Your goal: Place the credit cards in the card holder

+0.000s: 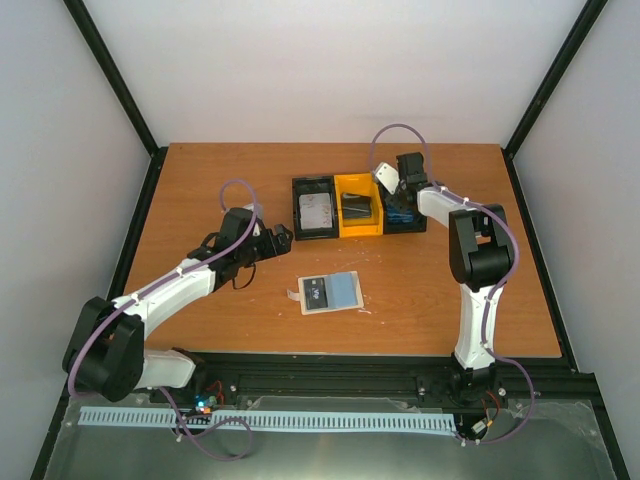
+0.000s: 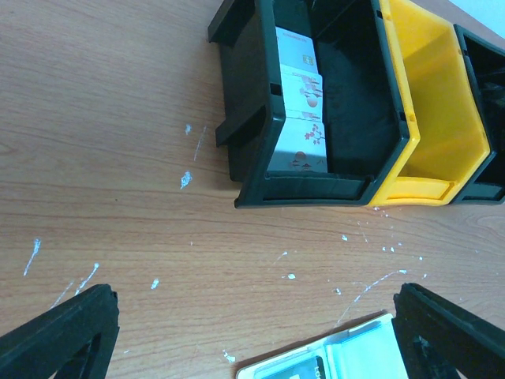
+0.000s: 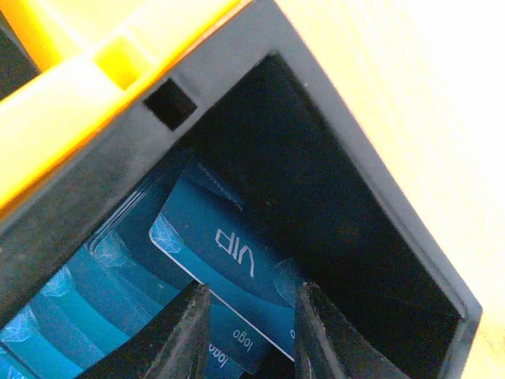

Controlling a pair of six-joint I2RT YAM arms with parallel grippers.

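The card holder (image 1: pixel 343 289) lies flat on the table's front middle, a dark panel on its left half and a blue one on its right. Part of the holder (image 2: pixel 367 347) shows low in the left wrist view. Blue cards (image 3: pixel 237 260) lie overlapping inside the right black bin (image 3: pixel 102 174). Over them, my right gripper has its fingers apart, the uppermost card's lower end reaching between them; no grip on it shows. My left gripper is open and empty, short of the left black bin (image 2: pixel 252 142) with its white cards (image 2: pixel 301 99).
Between the two black bins sits a yellow bin (image 1: pixel 358 228) holding dark cards (image 1: pixel 356 206). The bins stand side by side with raised rims. Bare table (image 1: pixel 450 300) lies in front of the right bin and left of the left one.
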